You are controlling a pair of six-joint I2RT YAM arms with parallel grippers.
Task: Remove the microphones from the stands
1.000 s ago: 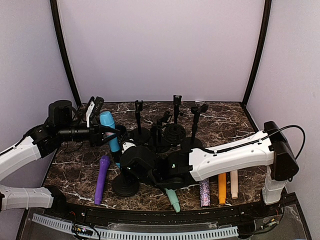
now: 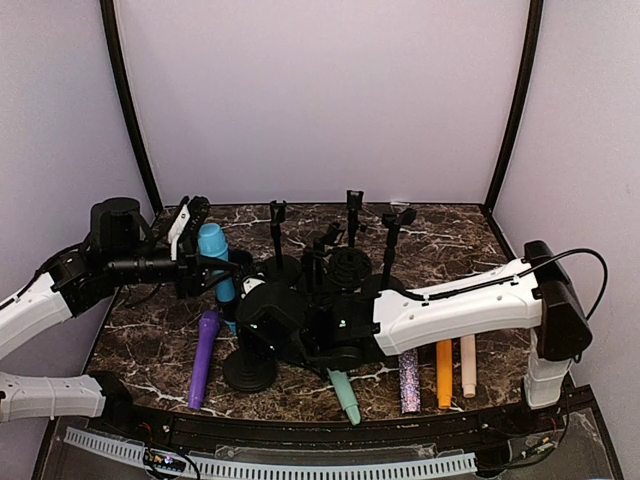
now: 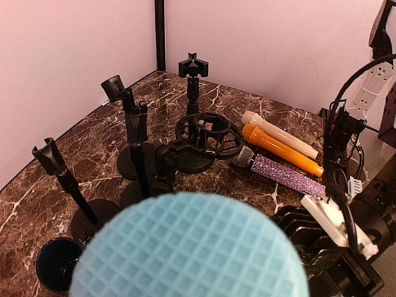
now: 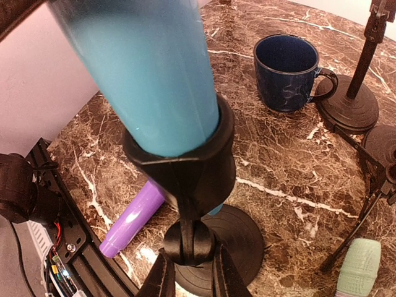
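A light blue microphone stands tilted in a black holder on a round base. My left gripper is shut on the microphone's upper part, whose textured blue top fills the bottom of the left wrist view. My right gripper is at the stand's joint, just below the holder, in the right wrist view; whether its fingers are closed on it is unclear. In the top view the right arm hides much of the stand.
A purple microphone lies at the front left. A dark blue mug and several empty stands are behind. Orange, glitter, cream and green microphones lie toward the right.
My left gripper and the blue microphone's top have shifted slightly over the last second, toward the front and up a little. The right arm has barely moved.
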